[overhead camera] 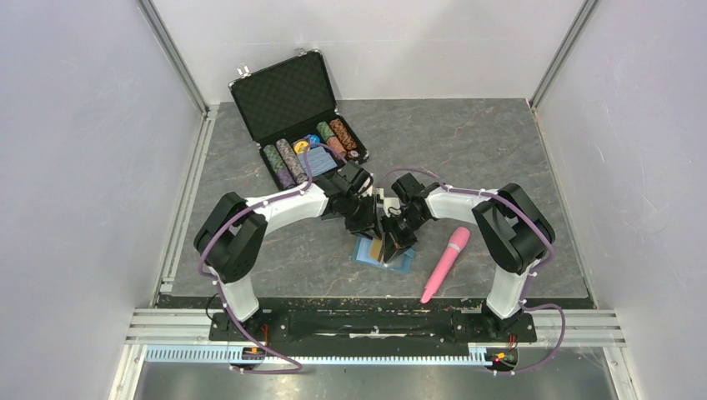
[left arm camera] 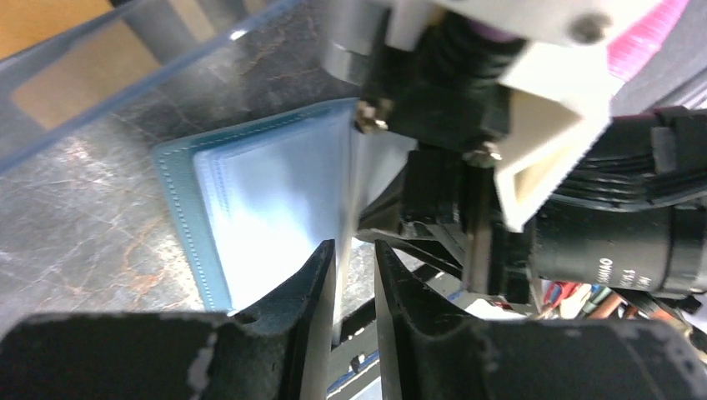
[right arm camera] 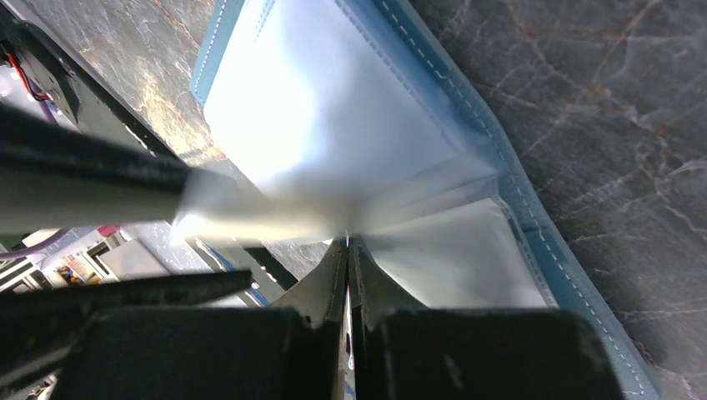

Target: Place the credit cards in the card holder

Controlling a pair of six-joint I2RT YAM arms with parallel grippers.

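Observation:
The blue-edged card holder (overhead camera: pixel 363 253) with clear sleeves lies flat near the front of the table, below both grippers. Between them a gold card (overhead camera: pixel 377 249) shows in the top view. A pale strip, seems the card edge-on, stands between the fingers of my left gripper; they are slightly apart and I cannot tell whether they touch it. My right gripper is shut at the raised clear sleeve (right arm camera: pixel 454 250), whose film runs to its fingertips. How far the card sits inside a sleeve is hidden by blur.
A clear sleeve of the holder has a gold card in it. A pink microphone (overhead camera: pixel 447 264) lies right of the holder. The open chip case (overhead camera: pixel 283 100) is at the back left. Both forearms crowd close together; the back right is bare.

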